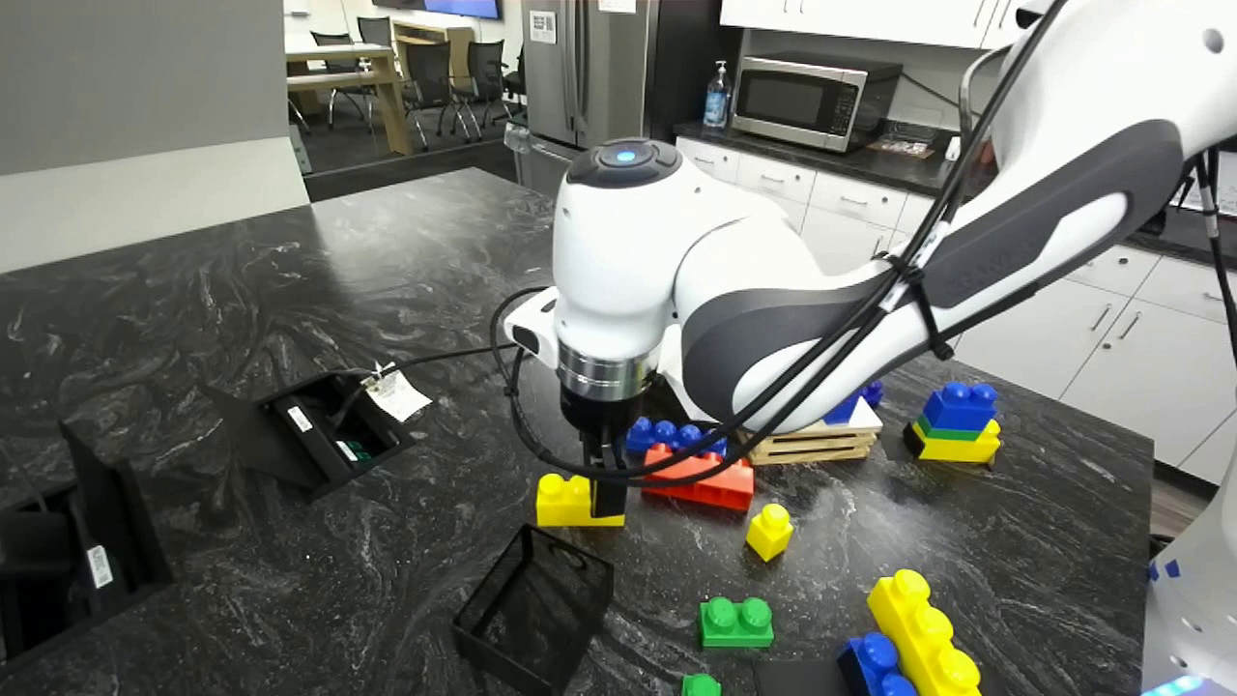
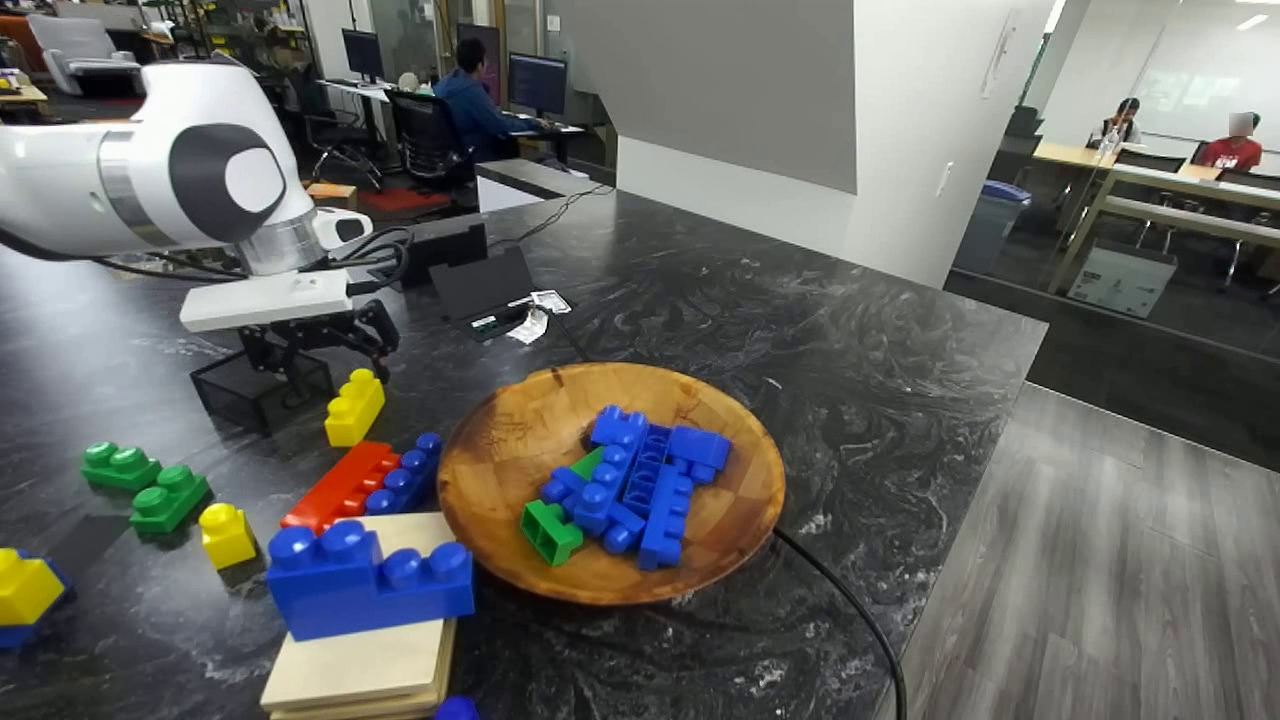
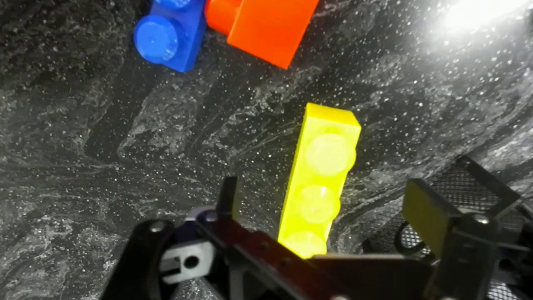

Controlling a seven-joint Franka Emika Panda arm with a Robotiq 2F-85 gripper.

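A long yellow brick [image 3: 315, 192] lies studs up on the dark table. In the wrist view it sits between the two spread fingers, apart from both. My gripper is open and holds nothing. Exterior view 1 has one finger [image 1: 608, 497] in front of that yellow brick [image 1: 563, 501], covering part of it. From exterior view 2, the brick [image 2: 355, 408] appears beside the gripper, close to the black mesh box [image 2: 262, 391].
A red brick [image 2: 342, 485] and a blue brick [image 2: 408, 475] lie close by. The wooden bowl [image 2: 474, 528] holds several blue and green bricks. A blue brick [image 2: 348, 594] rests on a wooden stack. Open table [image 1: 383, 568] lies left of the mesh box.
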